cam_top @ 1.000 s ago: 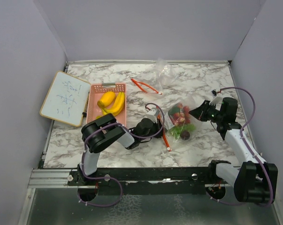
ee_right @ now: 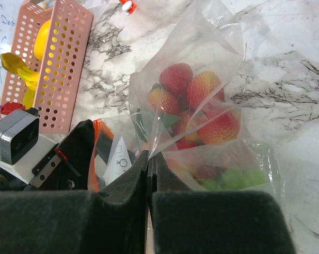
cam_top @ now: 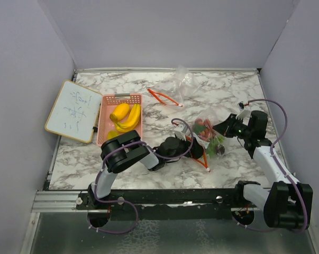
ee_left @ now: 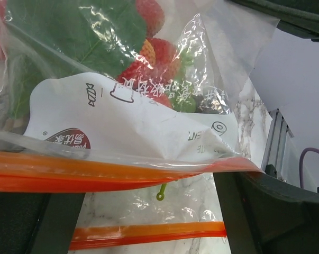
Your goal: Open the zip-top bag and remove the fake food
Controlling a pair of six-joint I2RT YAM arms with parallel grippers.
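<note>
A zip top bag [cam_top: 209, 132] with red fake fruit [ee_right: 217, 127] and green leaves [ee_left: 69, 32] inside lies right of centre. My left gripper [cam_top: 193, 148] is at its orange zip edge [ee_left: 111, 172]; in the left wrist view its fingers stand apart, with the orange edge across them and a second orange strip visible between them. My right gripper [cam_top: 222, 127] is shut at the bag's upper clear film, which runs to its fingertips; whether film is between them is hard to tell.
A pink basket [cam_top: 103, 132] with bananas stands to the left, a whiteboard [cam_top: 69, 108] beside it. An empty bag [cam_top: 175, 84] with orange zip lies at the back. Bare table shows at the front right.
My left gripper has moved right and slightly toward the front, and the orange zip edge has moved with it. The bag has shifted right and changed shape. The right gripper looks still.
</note>
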